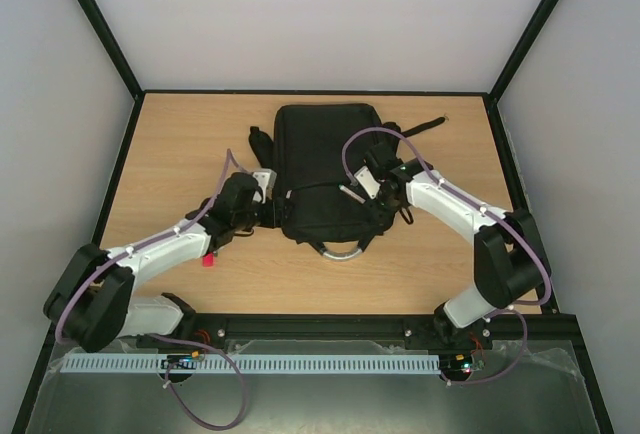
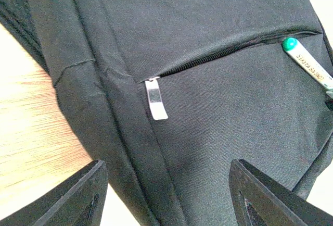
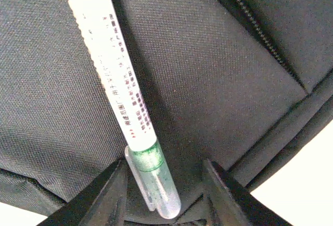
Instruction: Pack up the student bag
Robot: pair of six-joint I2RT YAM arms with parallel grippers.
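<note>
The black backpack (image 1: 325,134) lies flat with a zipped front pocket, its silver pull tab (image 2: 156,100) at the left end in the left wrist view. A white marker (image 3: 117,75) with a green end lies on the pocket fabric. My right gripper is part open over the marker's green end, a finger to each side; whether it touches is unclear. My left gripper (image 1: 268,212) stands open at the bag's lower left, above its edge, with fabric and a bit of the table below it in the left wrist view.
A red marker end (image 1: 208,260) shows under the left arm; other markers there are hidden. Straps reach out at the upper right, and a handle (image 1: 342,254) at the front. The wooden table's front is clear in the middle.
</note>
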